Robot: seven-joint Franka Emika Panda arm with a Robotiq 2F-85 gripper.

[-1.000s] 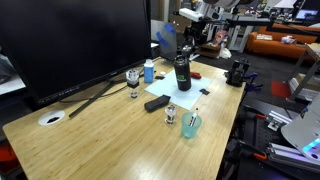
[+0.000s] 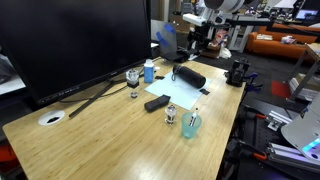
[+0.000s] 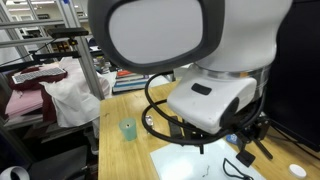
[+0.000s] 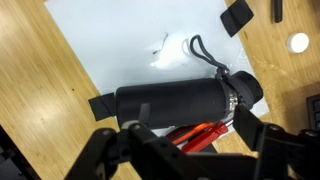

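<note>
A black bottle (image 4: 170, 102) lies on its side across a white sheet (image 4: 110, 40), its lid and cord loop (image 4: 205, 48) toward the right in the wrist view. The same bottle (image 2: 190, 75) appears at the far end of the table in exterior view 1. My gripper is above it with its fingers spread apart, and nothing shows held between them. A red object (image 4: 200, 137) lies beside the bottle, partly hidden by the gripper. In exterior view 2, only the bottle's cord loop shows, at the bottom edge.
A teal cup (image 2: 190, 124) holding a light stick stands near the front edge. A black block (image 2: 157, 103), a small jar (image 2: 171, 115) and a blue-white container (image 2: 149, 72) stand around the sheet. The left half of the table is mostly clear; a large monitor (image 2: 80, 40) lines the back.
The bottle stood upright beneath my gripper about a second ago; now it has tipped over and lies on the sheet. My gripper has come down slightly and moved right of where it was.
</note>
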